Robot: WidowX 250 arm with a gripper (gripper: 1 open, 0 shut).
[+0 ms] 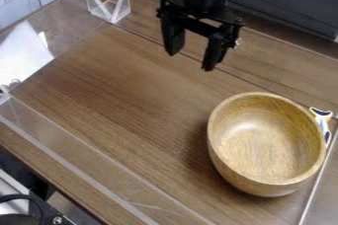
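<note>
My black gripper point(192, 46) hangs over the back middle of the wooden tabletop point(126, 96), its two fingers apart with nothing between them. A wooden bowl point(264, 145) sits at the front right, well away from the gripper and empty.
A clear plastic stand point(109, 4) is at the back left, and a white sheet point(22, 49) lies at the left edge. A small white and blue item point(321, 120) is partly behind the bowl. The middle of the tabletop is clear.
</note>
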